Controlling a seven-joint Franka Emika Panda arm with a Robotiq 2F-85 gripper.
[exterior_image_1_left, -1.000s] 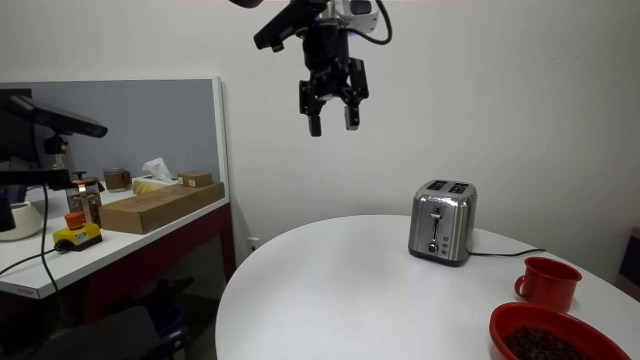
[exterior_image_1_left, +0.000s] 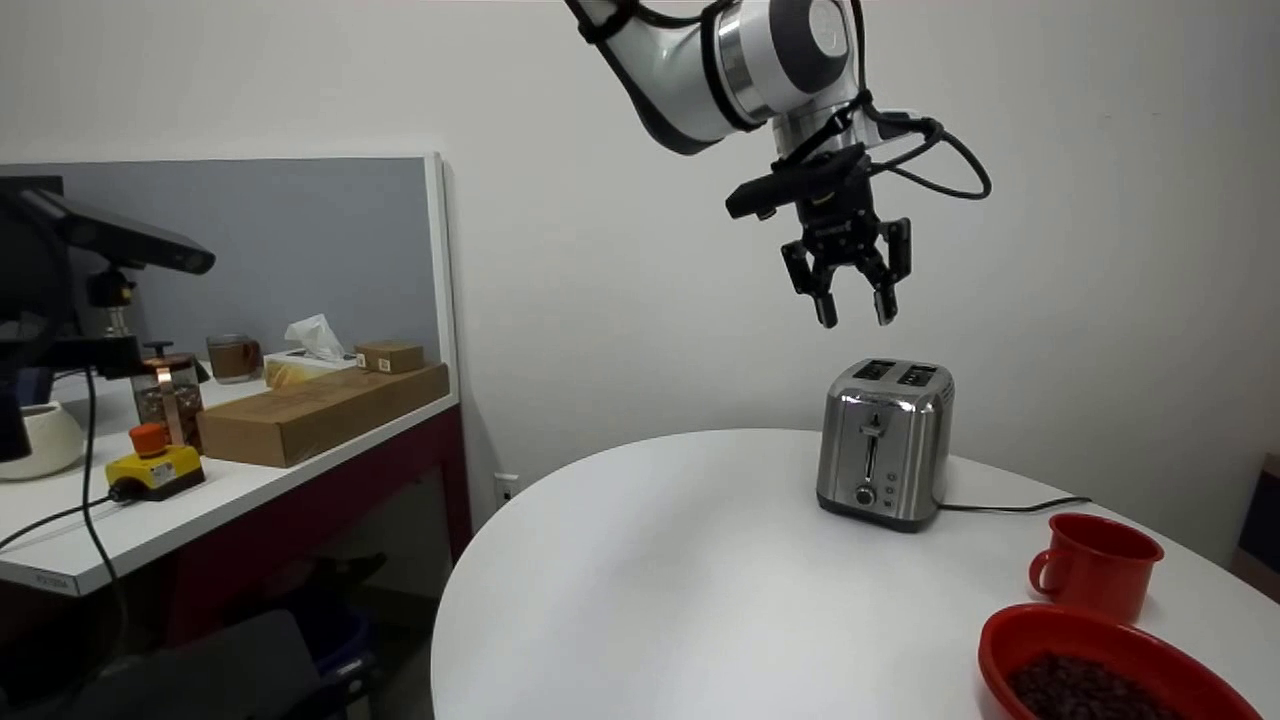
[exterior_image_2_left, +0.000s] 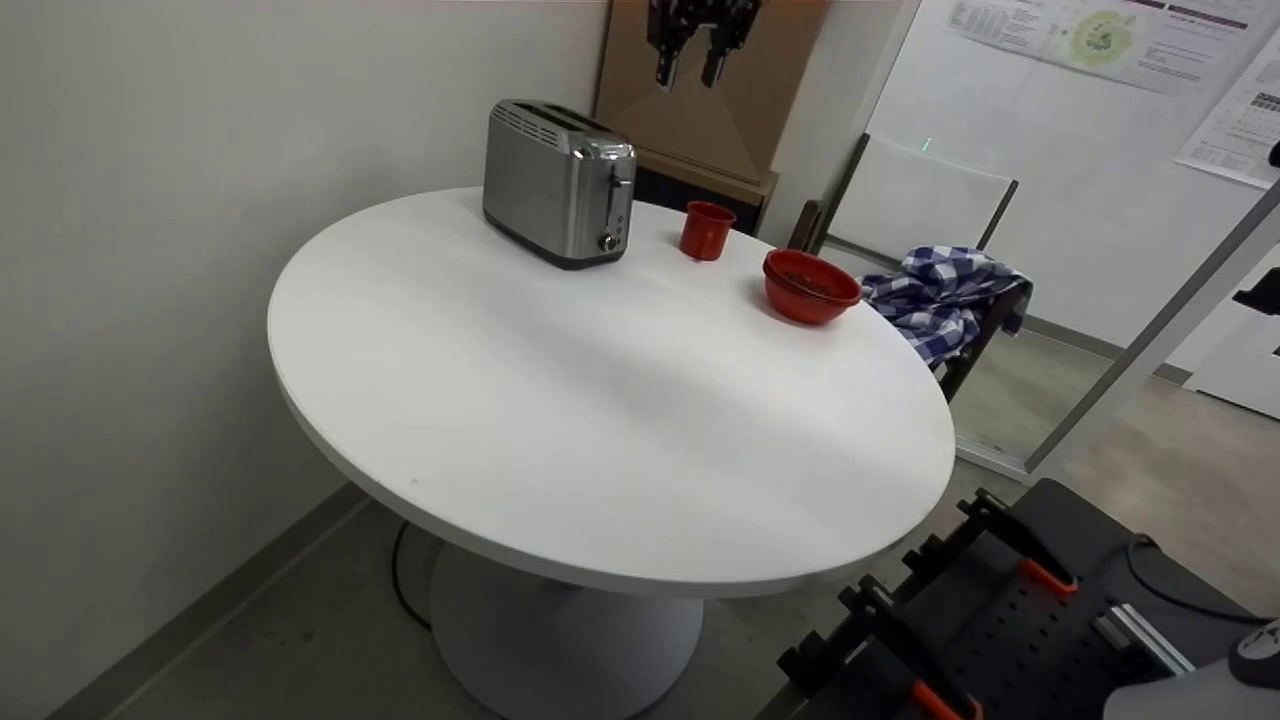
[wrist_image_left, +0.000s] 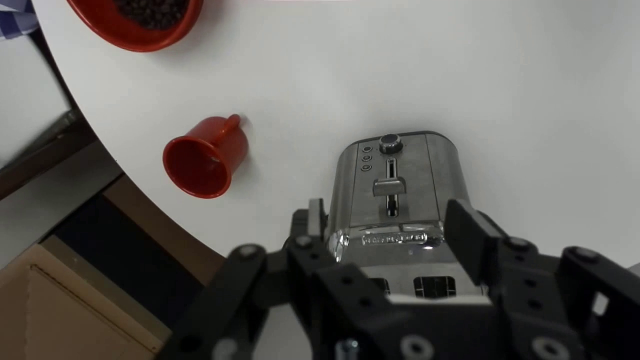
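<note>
A silver two-slot toaster (exterior_image_1_left: 885, 444) stands upright on the white round table (exterior_image_1_left: 672, 564), its lever and knob facing the table's middle. Above it hangs my gripper (exterior_image_1_left: 857, 319), its fingers apart and nothing between them, well clear of the toaster's top. In the wrist view the toaster's front (wrist_image_left: 399, 180) shows past the fingertips, and parts of its slots are hidden by my gripper. A red mug (wrist_image_left: 207, 157) and a red bowl (exterior_image_2_left: 811, 288) of dark beans sit on the same table, away from my fingers.
The toaster's black cord (exterior_image_1_left: 1014, 508) trails toward the mug. A wall runs close behind the toaster. Most of the table's open side is bare. A desk with a cardboard box (exterior_image_1_left: 324, 414) stands off to the left.
In exterior view 1 my gripper has moved right and somewhat lower, from over the bare table to above the toaster. Its fingers are closer together. The toaster, mug and bowl have not moved.
</note>
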